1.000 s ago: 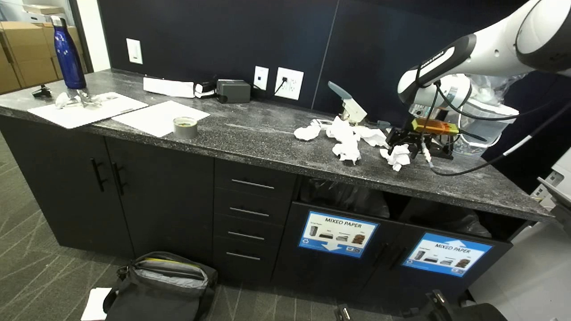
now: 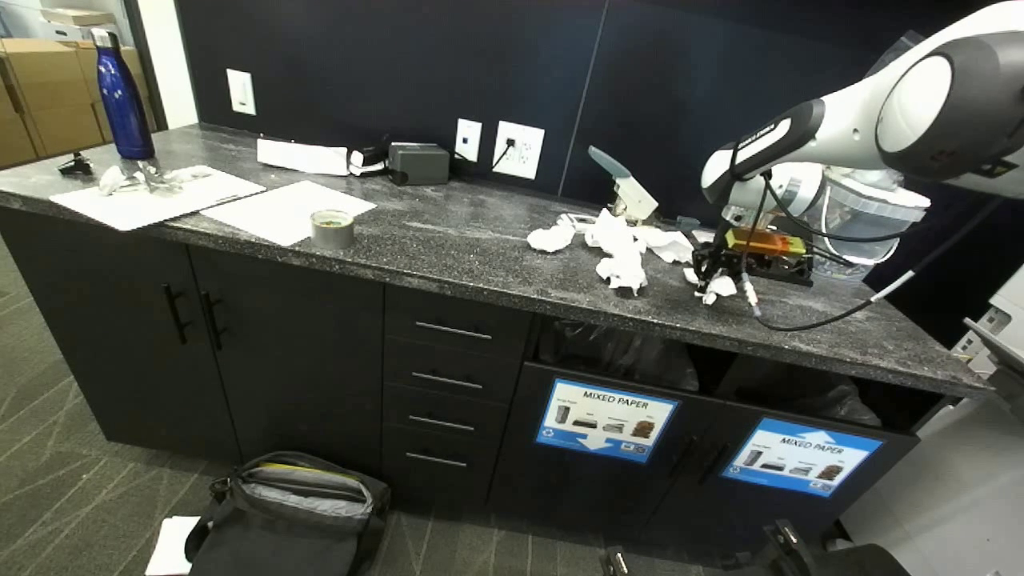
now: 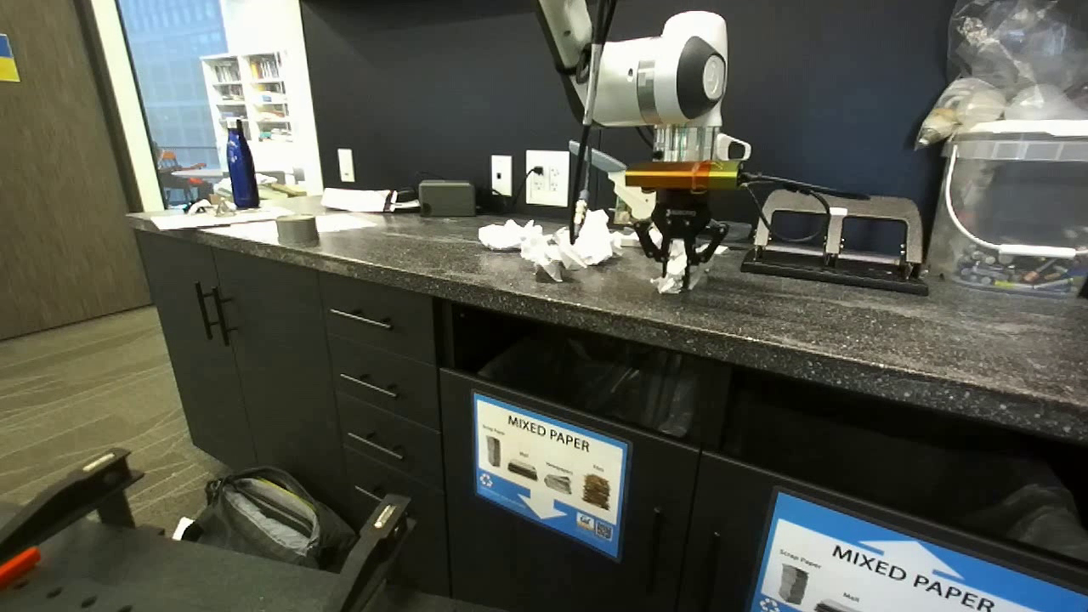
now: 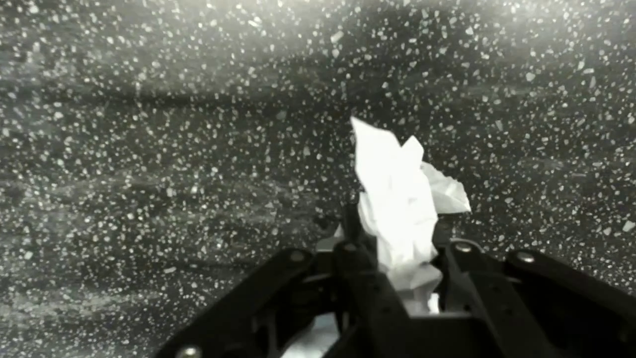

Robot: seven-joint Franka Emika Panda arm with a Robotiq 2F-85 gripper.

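Observation:
My gripper (image 3: pixel 676 275) is lowered to the counter, with its fingers on either side of a crumpled white paper piece (image 4: pixel 396 197). In the wrist view the paper stands up between the dark fingers, close to both; whether they press on it cannot be told. Exterior view 1 shows this paper (image 2: pixel 719 287) partly behind the fingers. Left of it lies a loose group of crumpled papers (image 2: pixel 619 251) on the dark speckled counter (image 2: pixel 461 245).
Behind the papers stands a pale upright device (image 2: pixel 634 200). A hole punch (image 3: pixel 838 245) and a clear bucket (image 3: pixel 1010 204) are to the right. Below the counter are open bin slots (image 3: pixel 592 372) with mixed paper signs. A tape roll (image 2: pixel 332 229) sits further left.
The gripper has come down and slightly left in exterior view 1. Its fingers now surround the paper piece, which stood clear in front of them before.

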